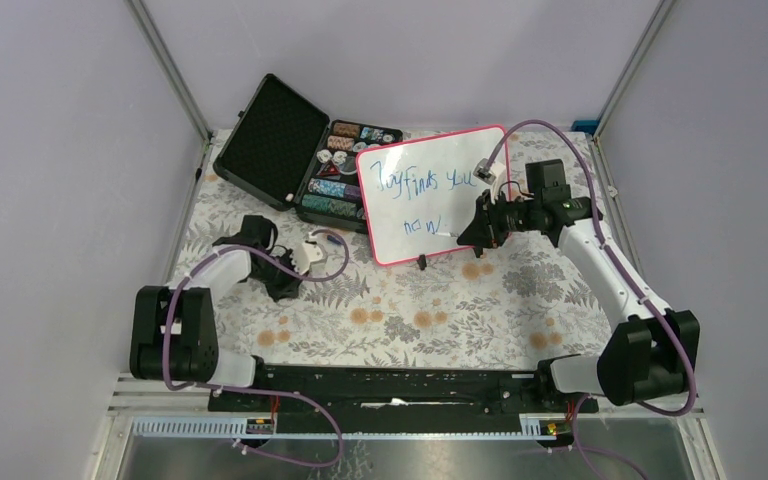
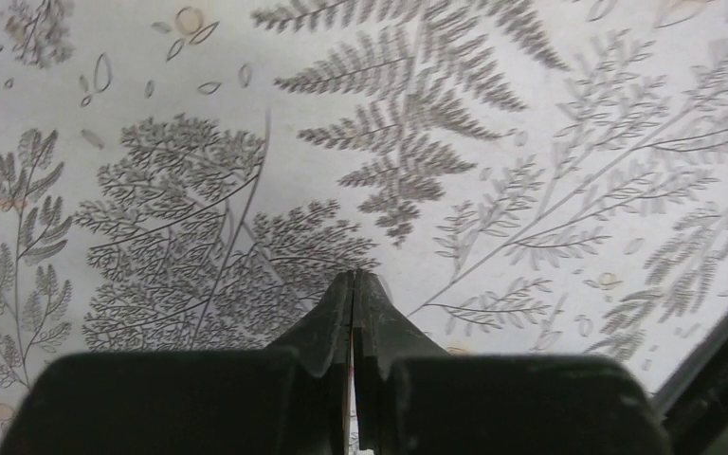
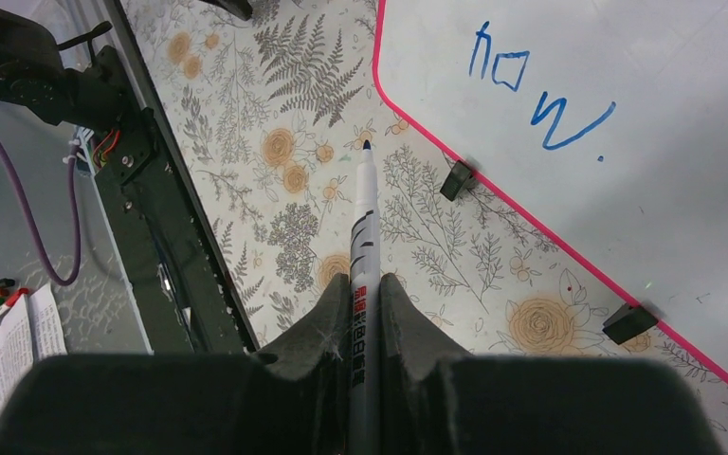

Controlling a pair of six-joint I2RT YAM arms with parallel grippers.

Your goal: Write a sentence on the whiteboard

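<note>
The pink-edged whiteboard [image 1: 385, 235] bears blue handwriting in two rows, the lower one reading "now" with a dot after it. A white marker [image 3: 366, 227], its blue tip bare, points out from my right gripper, which is shut on it above the tablecloth by the board's lower edge. My left gripper is shut at the cloth, its fingertips together with nothing between them. The small blue cap [image 1: 334, 239] lies apart from it, farther back and to the right in the top view; the left wrist view does not show it.
An open black case [image 1: 270, 140] with rows of poker chips stands at the back left, touching or close to the board. Black clips [image 3: 458, 180] jut from the board's lower edge. The patterned tablecloth [image 1: 390, 340] is clear in front.
</note>
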